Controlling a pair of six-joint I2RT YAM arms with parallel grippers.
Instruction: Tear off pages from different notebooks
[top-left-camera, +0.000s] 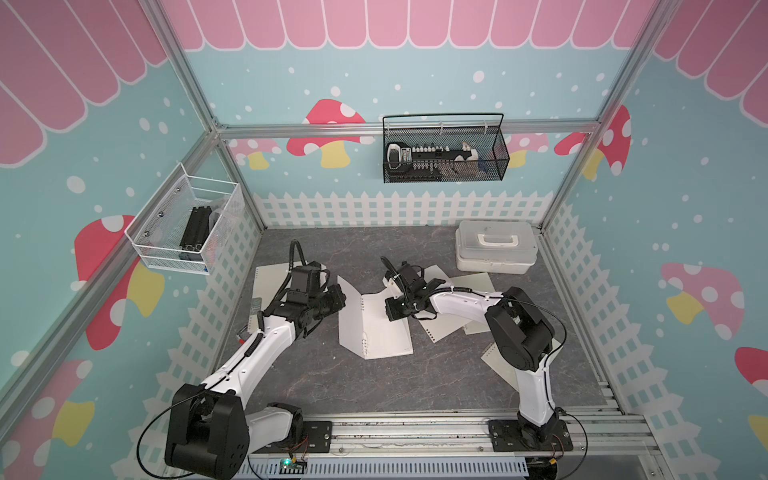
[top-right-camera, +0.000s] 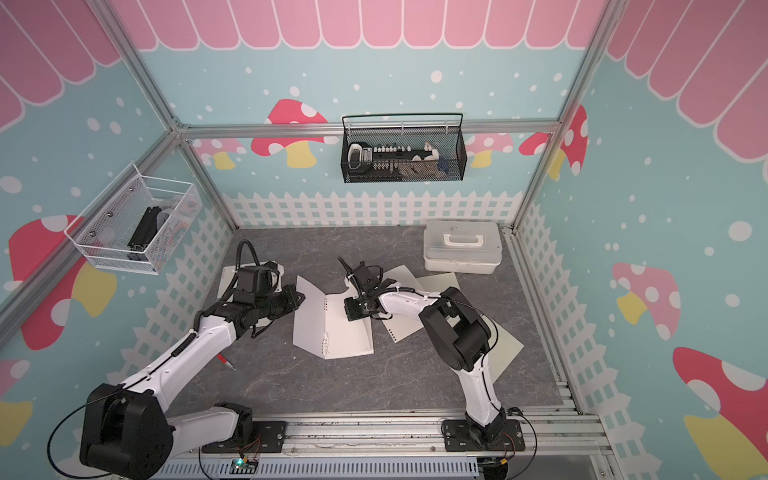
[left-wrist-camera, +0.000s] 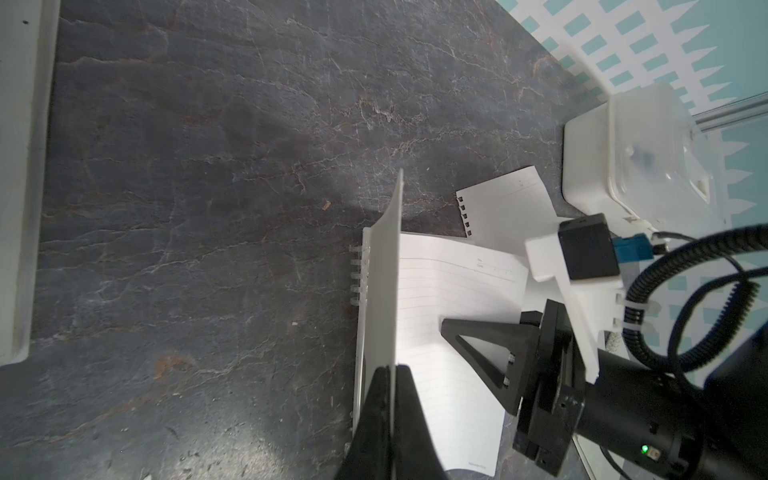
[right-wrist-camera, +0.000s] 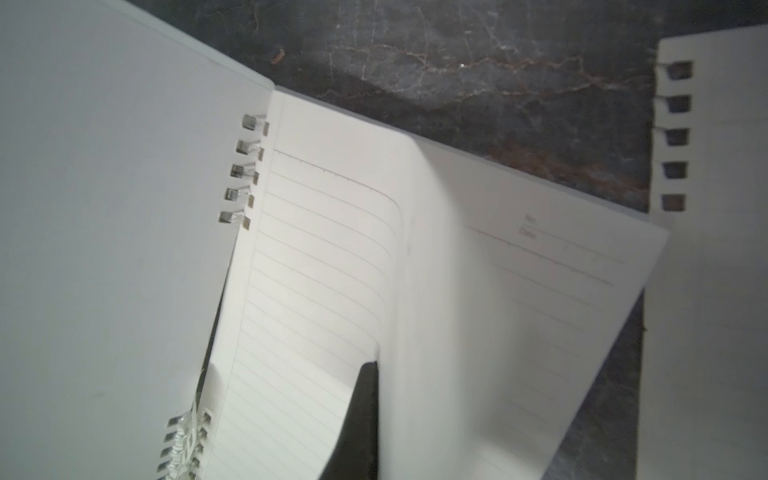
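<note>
An open spiral notebook (top-left-camera: 382, 340) (top-right-camera: 346, 342) lies mid-table, its stiff cover (right-wrist-camera: 112, 256) raised on the left. My left gripper (top-left-camera: 337, 300) is shut on that cover, which stands edge-on between its fingers in the left wrist view. My right gripper (top-left-camera: 392, 312) (top-right-camera: 352, 310) is low over the lined page (right-wrist-camera: 312, 240), shut on a curled page (right-wrist-camera: 424, 320) that bends up beside its dark finger in the right wrist view; its tips are partly hidden there.
Loose pages (left-wrist-camera: 504, 200) lie right of the notebook, another pad (top-left-camera: 268, 276) at the left. A clear-lidded box (top-left-camera: 496, 248) stands back right, a red-handled tool (top-right-camera: 222, 358) front left. The back middle table is clear.
</note>
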